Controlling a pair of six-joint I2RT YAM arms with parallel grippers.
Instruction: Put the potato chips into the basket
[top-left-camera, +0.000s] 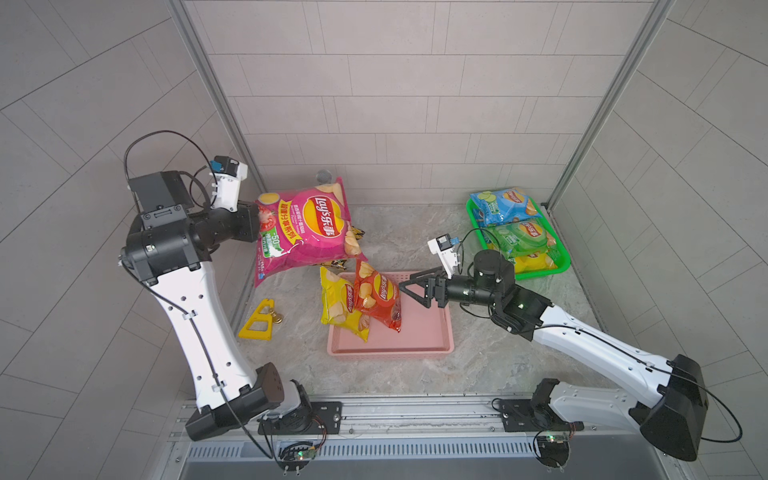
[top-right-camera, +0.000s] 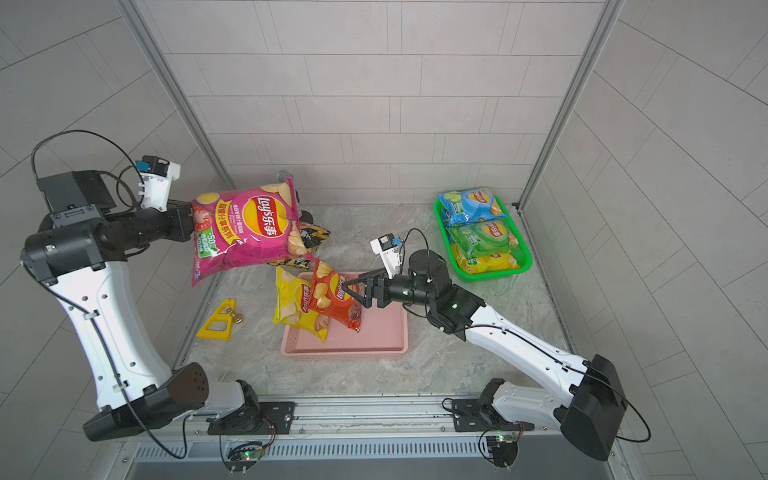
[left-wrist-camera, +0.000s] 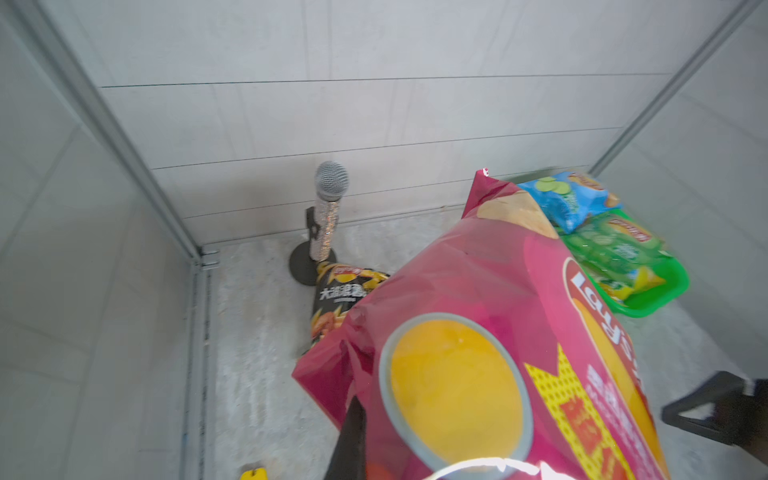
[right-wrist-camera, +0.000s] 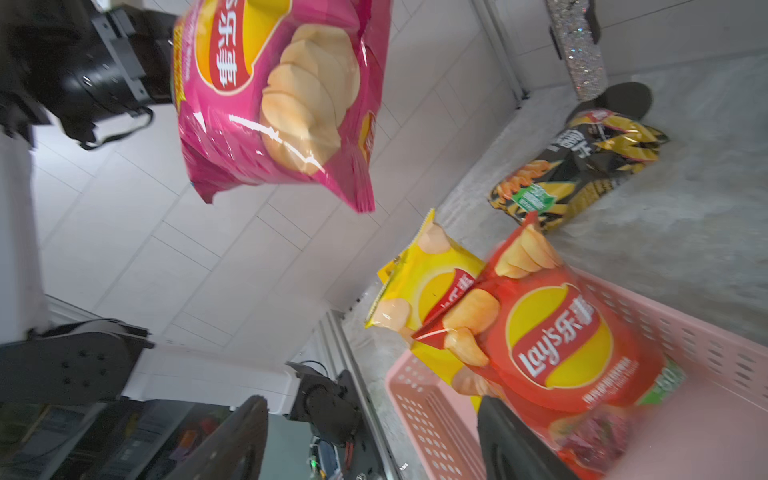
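Observation:
A large pink chip bag (top-left-camera: 308, 228) hangs in the air on the left, its side edge held by my left gripper (top-left-camera: 256, 221), which is shut on it. In the left wrist view this pink bag (left-wrist-camera: 480, 352) hides most of the fingers. A yellow bag (top-left-camera: 340, 308) and a red bag (top-left-camera: 377, 296) lean together in the left part of the pink basket (top-left-camera: 392, 353). Just right of the red bag my right gripper (top-left-camera: 416, 296) is open. In the right wrist view its fingers (right-wrist-camera: 516, 444) are apart with nothing between them.
A green basket (top-right-camera: 524, 260) with blue, green and yellow bags stands at the back right. Behind the pink basket lie a black bag (right-wrist-camera: 572, 168) and a microphone on a stand (left-wrist-camera: 325, 212). A yellow object (top-left-camera: 257, 321) lies at left. The pink basket's right part is bare.

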